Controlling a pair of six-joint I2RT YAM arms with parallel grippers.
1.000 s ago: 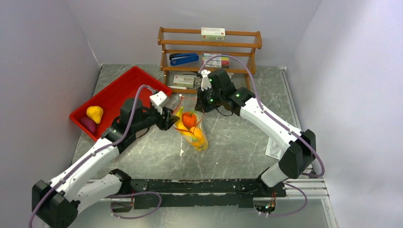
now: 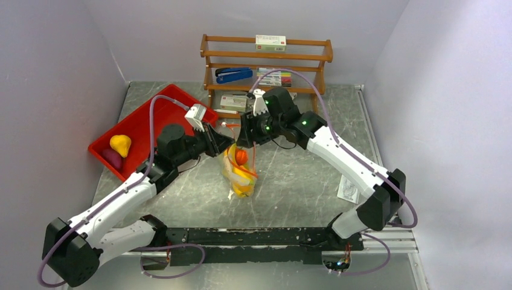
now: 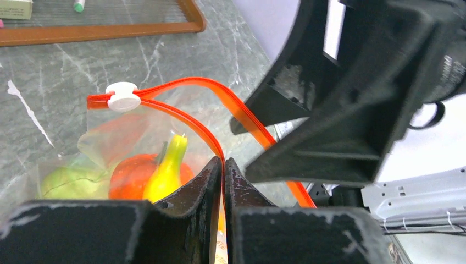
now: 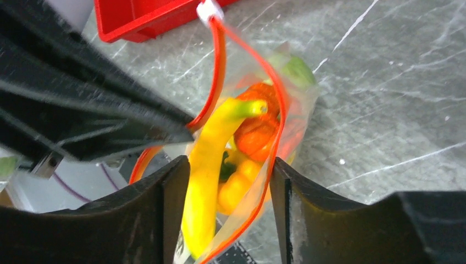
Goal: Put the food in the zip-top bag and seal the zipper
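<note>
The clear zip top bag [image 2: 228, 172] hangs over the worktop, its mouth edged by an orange zipper [image 3: 181, 113] with a white slider [image 3: 123, 97]. Inside lie a yellow banana [image 4: 210, 165], an orange pumpkin-like piece [image 4: 257, 132] and something green [image 3: 71, 181]. My left gripper is shut on one side of the orange-edged rim. My right gripper stands partly open, with the opposite orange edge passing between its fingers, close to the right-hand finger [image 4: 283, 181]. In the top view both grippers meet closely above the bag.
A red bin [image 2: 96, 147] at left holds a yellow pear-shaped item [image 2: 121, 145] and a purple item [image 2: 112, 159]. Behind the bag stands a wooden rack [image 2: 329, 51] with a blue stapler [image 2: 233, 75] and boxes. The worktop's right side is mostly clear.
The left gripper has moved right, nearer the right one. The right gripper has shifted slightly left and has opened. The bag now hangs farther left, its mouth narrower.
</note>
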